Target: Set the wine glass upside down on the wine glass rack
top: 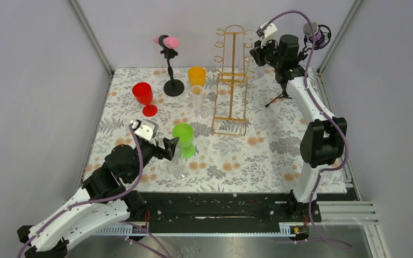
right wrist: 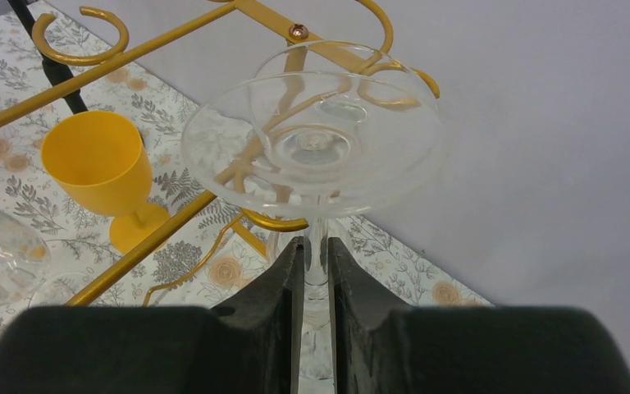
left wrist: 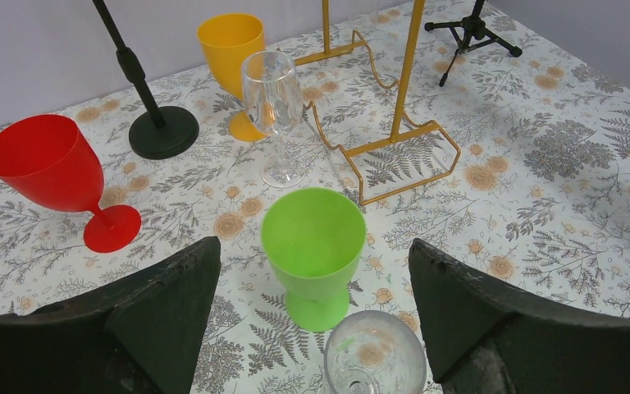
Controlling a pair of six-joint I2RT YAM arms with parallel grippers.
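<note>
A clear wine glass hangs upside down in my right gripper, which is shut on its stem (right wrist: 318, 234). The round foot (right wrist: 213, 152) faces up and the bowl (right wrist: 316, 345) is below the fingers. Close by the stem is a curved hook (right wrist: 275, 222) of the gold rack (top: 233, 102); whether the stem sits inside the hook I cannot tell. Behind the foot, another clear rounded outline overlaps the rack's far hooks. Over the table's left half, my left gripper stands open, the green goblet (left wrist: 316, 238) showing beyond its fingers, not gripped.
Standing on the table are a red goblet (top: 142, 94), a yellow goblet (top: 197, 76) and a clear glass (left wrist: 272, 103). Another clear glass (left wrist: 375, 353) is near my left fingers. A black stand (top: 173, 87) and a microphone (top: 313, 29) are at the back. The front right is free.
</note>
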